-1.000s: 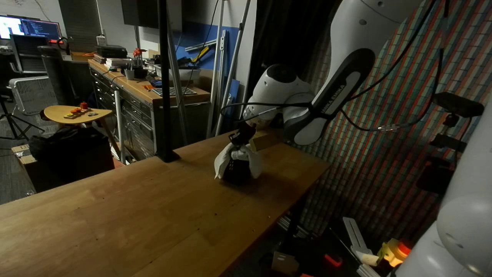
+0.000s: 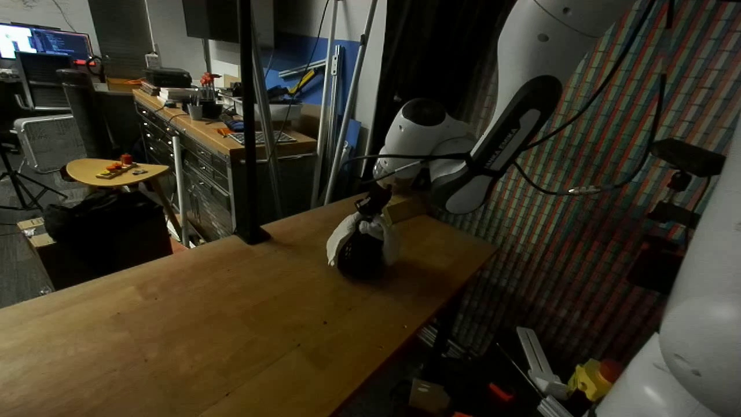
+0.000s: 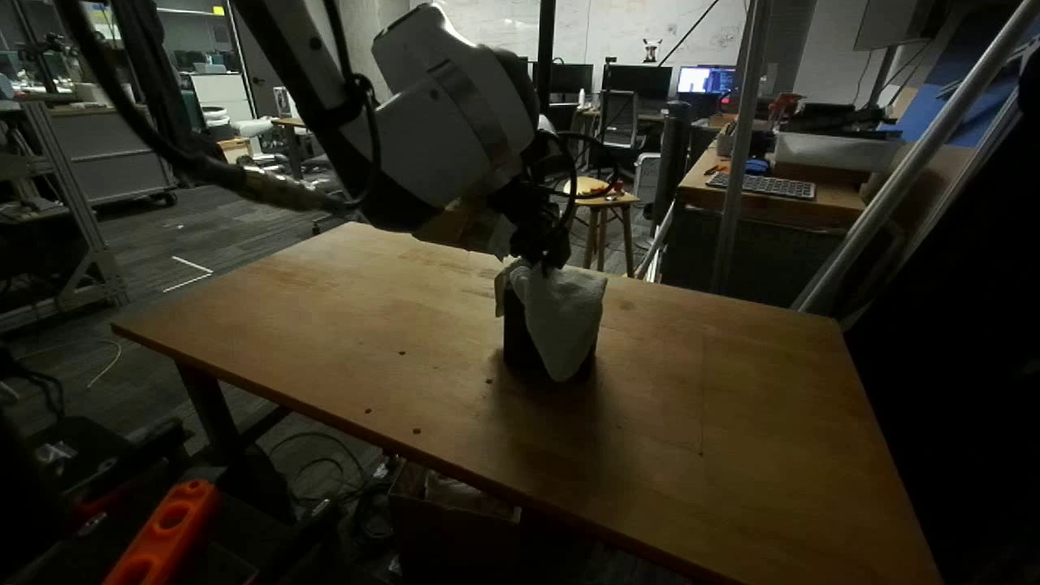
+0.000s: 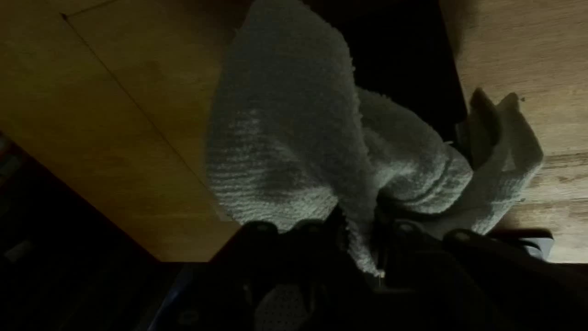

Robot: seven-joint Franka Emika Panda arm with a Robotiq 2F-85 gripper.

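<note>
A white towel (image 3: 568, 317) drapes over a black container (image 3: 519, 336) on the wooden table. My gripper is shut on a bunched fold of the towel (image 4: 292, 127), which runs up between its dark fingers. In the first exterior view the towel (image 2: 340, 240) hangs down the sides of the black container (image 2: 362, 256), with the gripper (image 2: 373, 202) right above. Only part of the container (image 4: 408, 66) shows from the wrist, since cloth covers the rest. Its base touches the table.
The table (image 2: 208, 319) is otherwise bare, with wide free room around the container. A black upright post (image 2: 247, 139) stands at one table edge. Cables (image 2: 590, 187) hang along the arm.
The gripper, towel and black container have shifted slightly to the right in the first exterior view. The towel stays in the grip, and the scene looks darker now.
</note>
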